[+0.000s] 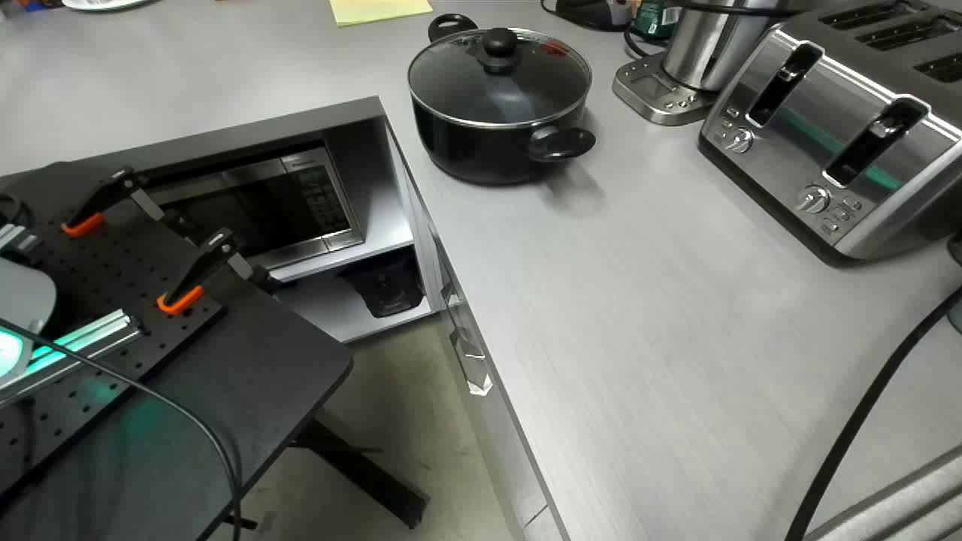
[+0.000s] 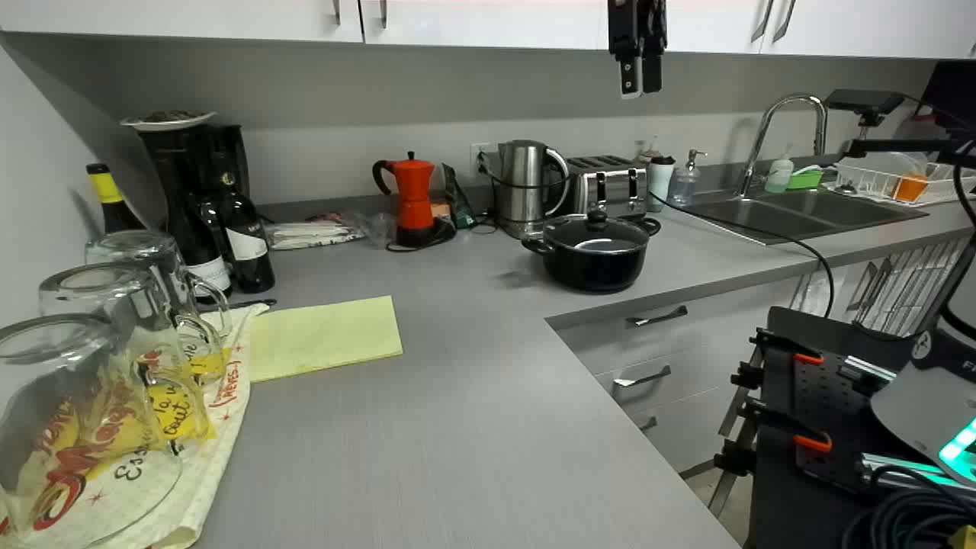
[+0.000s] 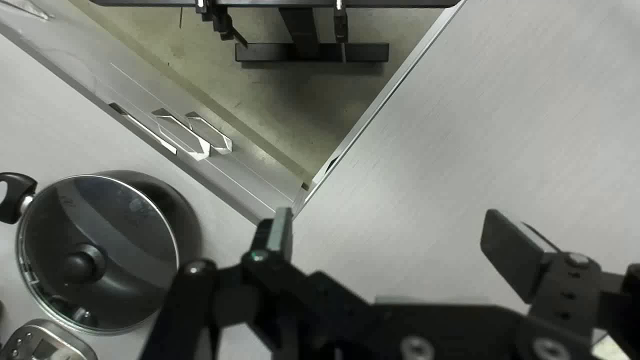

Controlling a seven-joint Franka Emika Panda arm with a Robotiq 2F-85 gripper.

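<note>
In the wrist view my gripper stands open, its two fingers wide apart with only bare counter below them. Exterior view 2 shows the same gripper [image 2: 640,91] hanging high over the counter, pointing down in front of the upper cabinets. A black pot [image 2: 596,265] with a glass lid [image 1: 501,81] rests on the counter near the inner corner. The lid sits on the pot, its black knob [image 1: 498,49] upright. Seen from above, the pot [image 3: 99,252] lies to the left of my fingers, apart from them.
A toaster [image 1: 839,135], a steel kettle [image 2: 526,183] and a red moka pot [image 2: 413,201] stand near the wall. Yellow paper [image 2: 325,338] lies beside glass mugs [image 2: 82,421] on a cloth. Much of the counter [image 2: 457,439] is clear. A cable [image 1: 866,406] crosses the right side.
</note>
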